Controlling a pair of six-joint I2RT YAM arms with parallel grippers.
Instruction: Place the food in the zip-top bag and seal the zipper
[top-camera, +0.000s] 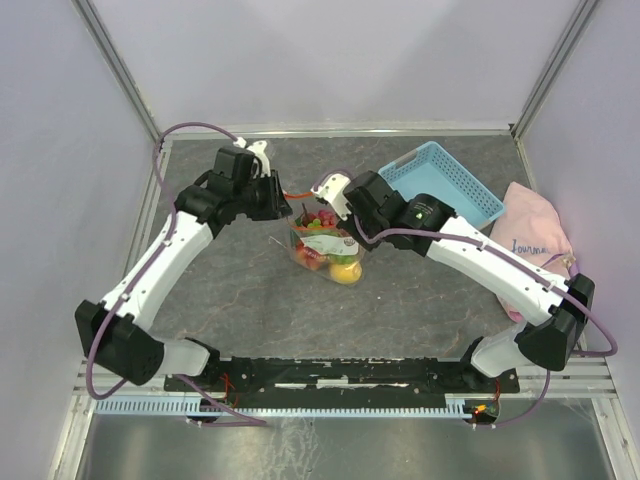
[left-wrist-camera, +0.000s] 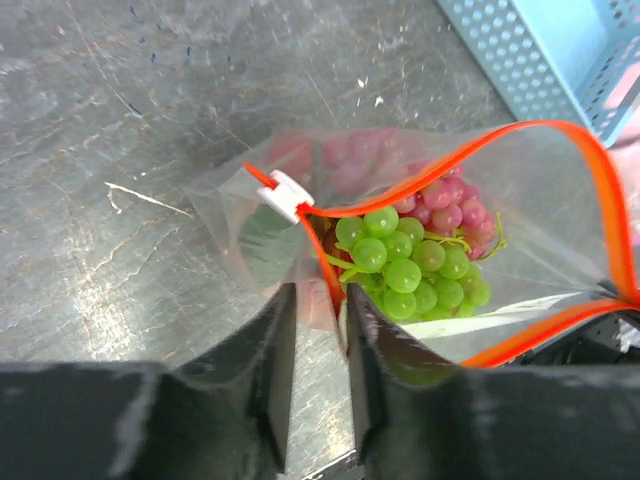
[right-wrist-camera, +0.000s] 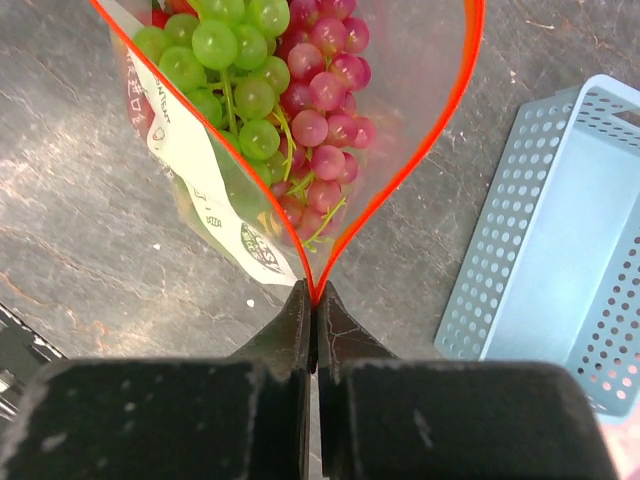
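Note:
The zip top bag (top-camera: 325, 262), with orange zipper and white slider (left-wrist-camera: 287, 196), sits in the table's middle, holding green grapes (left-wrist-camera: 400, 270), red grapes (right-wrist-camera: 325, 90) and other fruit. My left gripper (top-camera: 280, 212) is at the bag's left end, part open, its fingers beside the zipper strip below the slider; whether they touch it is unclear. My right gripper is shut on the zipper edge at the bag's other end, where the two orange strips meet.
A blue perforated basket (top-camera: 442, 185) stands at the back right. A pink bag (top-camera: 530, 240) lies at the right edge. The table's left and front are clear.

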